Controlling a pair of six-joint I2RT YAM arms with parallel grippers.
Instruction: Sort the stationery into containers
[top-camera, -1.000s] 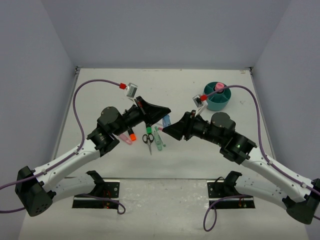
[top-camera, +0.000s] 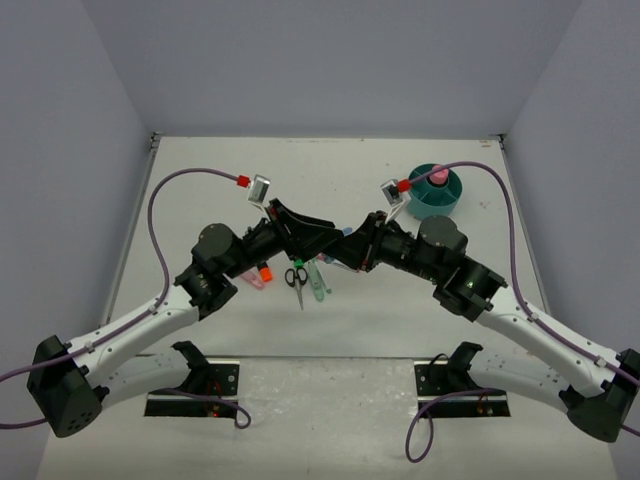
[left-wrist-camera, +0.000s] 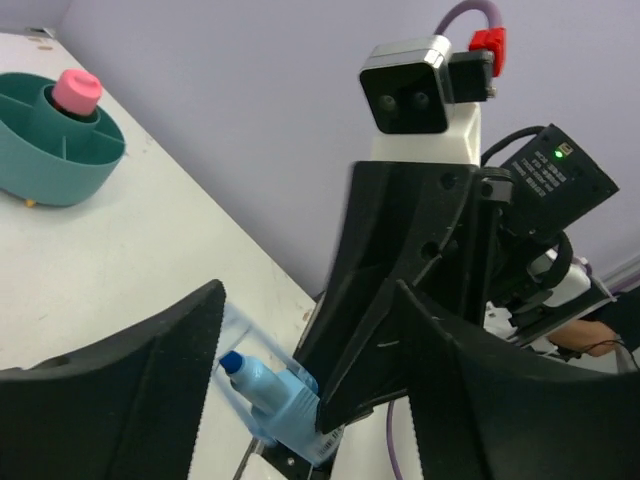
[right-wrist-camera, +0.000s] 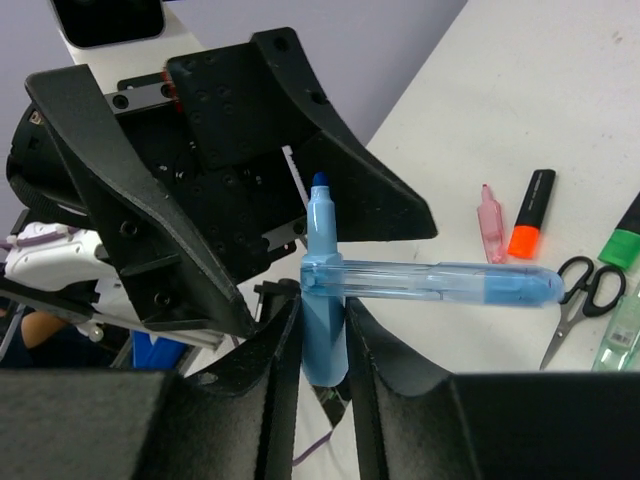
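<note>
A light-blue marker with a dark blue tip stands upright in the right wrist view, a clear blue tube crossing it sideways. My right gripper is shut on its lower part. The left gripper is open, its fingers spread on either side of the marker and apart from it; the top view shows both grippers meeting above the table. On the table lie a pink piece, an orange-capped highlighter, scissors and a green-capped marker. A teal divided container holds a pink item.
Pale green stationery lies beside the scissors, beneath the arms. The container stands at the back right. Grey walls enclose the table, whose back left and front right are clear. Both grippers are very close together.
The right gripper has moved left to the blue marker, which hung from the left gripper one second ago. The left gripper has opened, and the marker is now in the right one.
</note>
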